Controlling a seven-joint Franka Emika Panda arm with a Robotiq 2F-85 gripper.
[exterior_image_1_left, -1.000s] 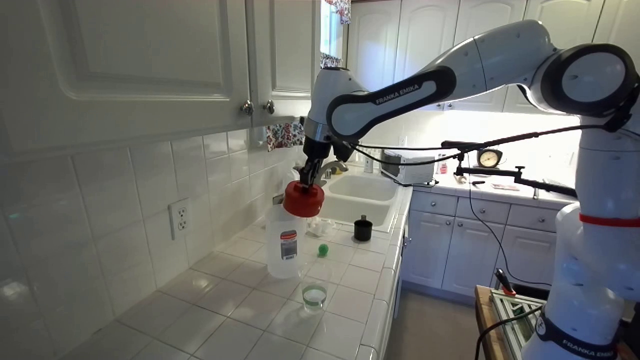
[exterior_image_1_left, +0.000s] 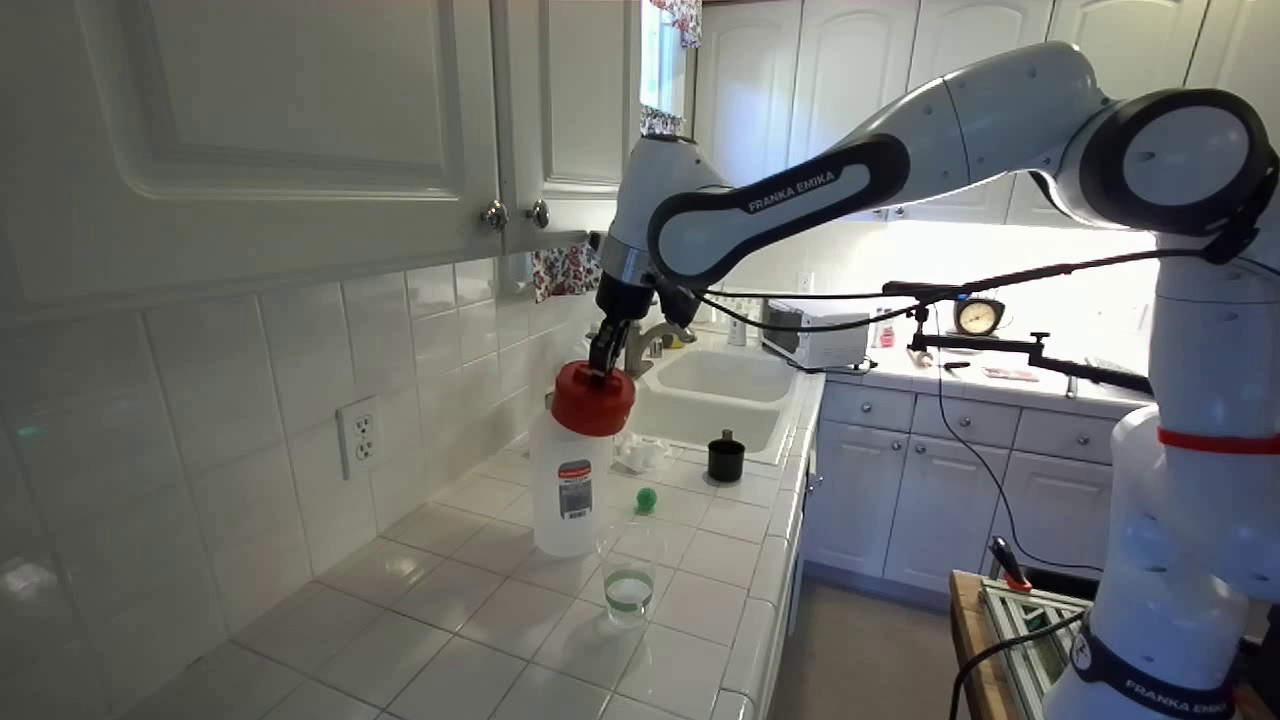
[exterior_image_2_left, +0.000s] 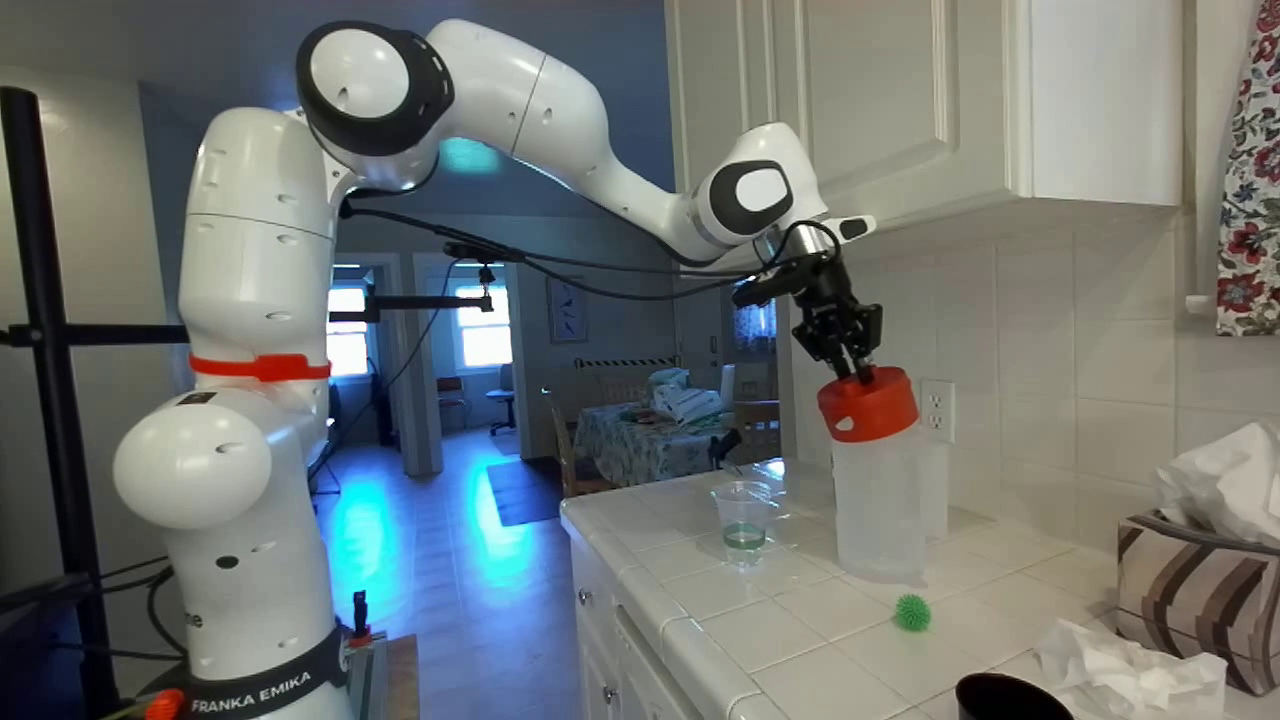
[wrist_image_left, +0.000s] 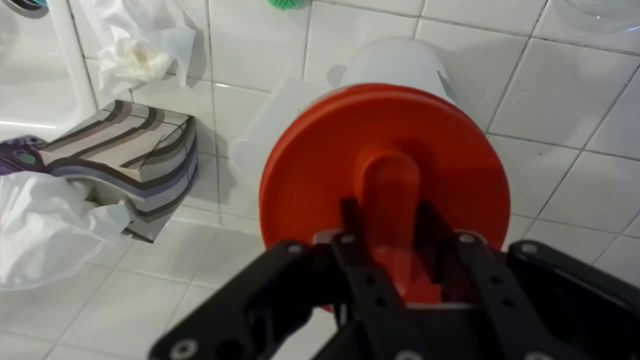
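Observation:
My gripper is shut on the raised grip of a round red lid (wrist_image_left: 336, 156). In exterior view 1 the lid (exterior_image_1_left: 594, 402) lies over the mouth of a tall, translucent white container (exterior_image_1_left: 564, 480) with a label on its side. Exterior view 2 shows the lid (exterior_image_2_left: 870, 406) tilted at the top of the container (exterior_image_2_left: 879, 516), which stands upright on the counter. Whether the lid touches the rim all round cannot be told. From the wrist view, the lid hides the container's mouth.
A clear cup (exterior_image_2_left: 744, 528) with a green band stands near the container. A green spiky ball (exterior_image_2_left: 913, 612), crumpled tissue (wrist_image_left: 141, 57), a striped tissue box (wrist_image_left: 129, 162) and a black cup (exterior_image_1_left: 726, 458) are nearby. The tiled wall (exterior_image_1_left: 456, 348) runs behind, under the cabinets (exterior_image_1_left: 288, 108).
In exterior view 1, the gripper and red lid have shifted left, from partly beside the container's top to over it. The lid's tilt has changed slightly. The container has stayed in place.

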